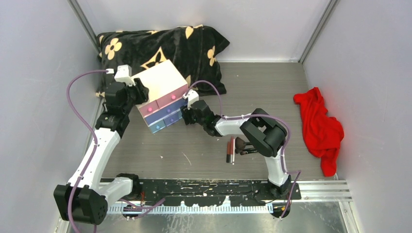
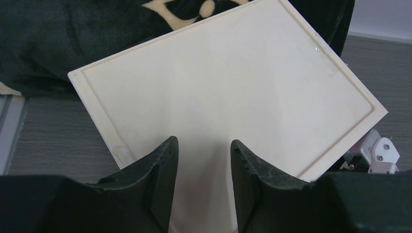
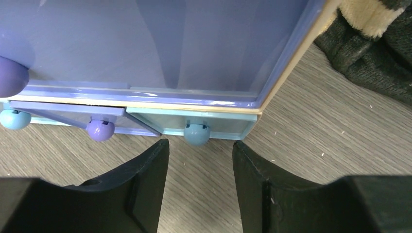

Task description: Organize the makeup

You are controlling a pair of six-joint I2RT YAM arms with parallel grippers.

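A small chest of drawers (image 1: 160,77) with a white top stands angled at the left, with pink, blue and light-blue drawer fronts. My left gripper is open above its white top (image 2: 223,82), nothing between the fingers. At the chest's lower right front, my right gripper stands open, its fingertips on either side of the light-blue knob (image 3: 197,134) in the right wrist view. That knob's drawer front lies under a wide blue drawer (image 3: 145,48). On the table lie a makeup brush (image 1: 241,144) and several pencil-like sticks (image 1: 230,150), partly behind the right arm.
A dark flowered cushion (image 1: 209,48) leans behind the chest. Red cloth (image 1: 320,131) lies at the far right. The wood-grain table is bare at the back right, and front left is mostly clear.
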